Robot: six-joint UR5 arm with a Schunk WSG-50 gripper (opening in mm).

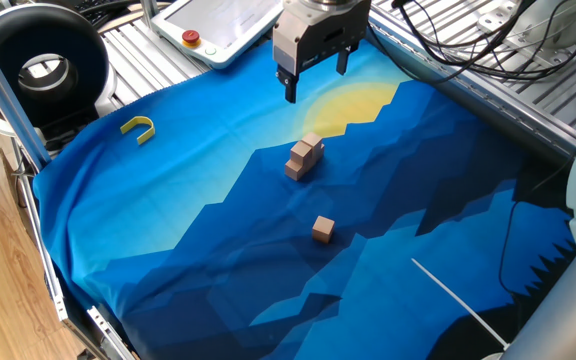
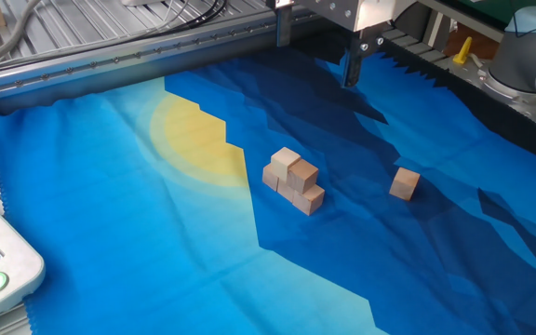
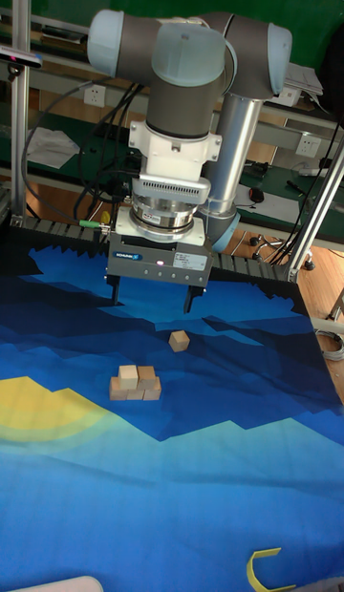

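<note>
Wooden cubes form a small two-layer stack (image 1: 303,158) on the blue printed cloth; two cubes, a paler one (image 2: 285,163) and a browner one (image 2: 303,176), rest side by side on a bottom row of three. A single cube (image 1: 323,230) lies by itself on the cloth, apart from the stack, also visible in the third exterior view as a loose cube (image 3: 179,341). My gripper (image 1: 316,84) hangs above the cloth, clear of every cube. Its two fingers (image 3: 116,289) are wide apart and the gap between them is empty, so it is open.
A yellow hook-shaped piece (image 1: 139,129) lies on the cloth away from the cubes. The tablet with a red button (image 1: 191,38) sits beyond the cloth's edge. A thin white rod (image 1: 458,299) crosses the view near the arm. Wide stretches of cloth are bare.
</note>
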